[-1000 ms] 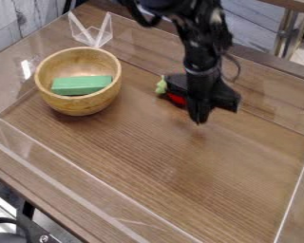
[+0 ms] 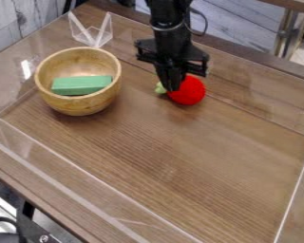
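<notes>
My black gripper (image 2: 160, 84) hangs in the upper middle, its fingertips low beside a red round object (image 2: 186, 92) with a small pale green part (image 2: 162, 89) at its left. The gripper looks shut; whether it touches the red object I cannot tell. A wooden bowl (image 2: 105, 101) on the left holds a green block (image 2: 81, 84).
The wooden table (image 2: 180, 176) is clear across the front and right. A clear, crumpled-looking item (image 2: 98, 30) lies at the back left. A wooden ledge (image 2: 275, 5) runs along the top right.
My gripper has moved left, away from the front right, and slightly back. The red object now shows more fully at its right.
</notes>
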